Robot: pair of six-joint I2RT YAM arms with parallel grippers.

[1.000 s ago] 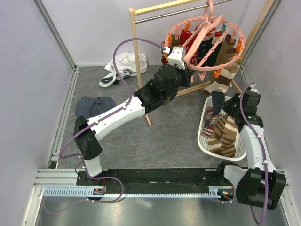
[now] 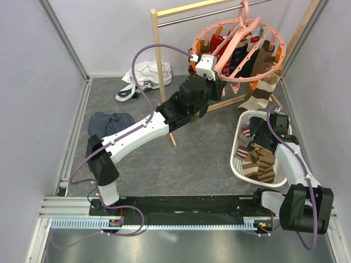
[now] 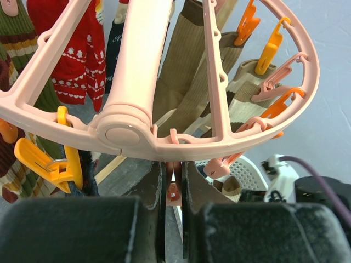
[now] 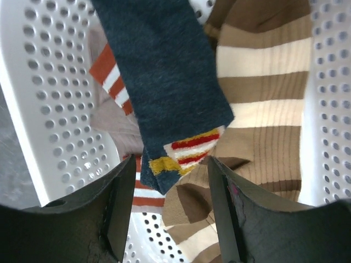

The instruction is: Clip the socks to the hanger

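Observation:
The pink round hanger [image 2: 241, 76] hangs at the top of the top view, with several socks clipped round it. My left gripper is shut at its near rim, on a pink clip [image 3: 173, 193] that shows between the dark fingers. How much of the clip lies in the fingers is hidden. My right gripper stands open over the white basket [image 4: 44, 126], with the cuff end of a dark blue sock [image 4: 170, 82] below and between its fingertips. That sock lies across striped brown socks [image 4: 263, 109] and its cuff has yellow, red and white bands.
Red-striped socks [image 4: 112, 76] lie under the blue one. A wooden rack [image 2: 158, 60] stands behind the hanger. Dark cloth [image 2: 109, 125] and white cloth [image 2: 151, 74] lie on the floor at left. Mid-floor is clear.
A second ago the blue sock stretched upward out of the basket beside my right gripper; now it lies inside. The right arm has shifted inward and lower over the basket. The left arm is still.

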